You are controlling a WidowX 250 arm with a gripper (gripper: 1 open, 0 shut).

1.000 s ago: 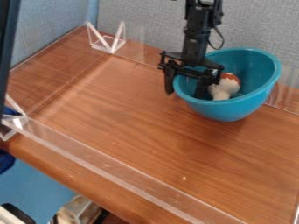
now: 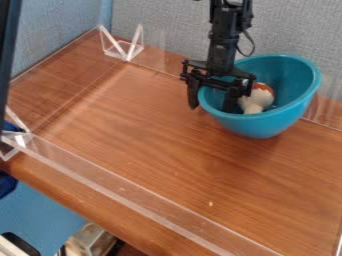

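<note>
A teal bowl (image 2: 274, 120) stands at the right back of the wooden table (image 2: 160, 170). Inside it lies a small toy (image 2: 259, 96) with a pale body and red on its head. My black gripper (image 2: 218, 94) is at the bowl's left rim, reaching down over and into the bowl beside the toy. Its fingers are dark against a dark area, so I cannot tell how far apart they stand or whether anything is between them.
Clear plastic barriers with white corner brackets (image 2: 120, 48) run along the table edges. The middle and front of the tabletop are clear. Grey padded walls stand behind.
My gripper has shifted very slightly at the bowl's left rim; the bowl and toy look almost unchanged.
</note>
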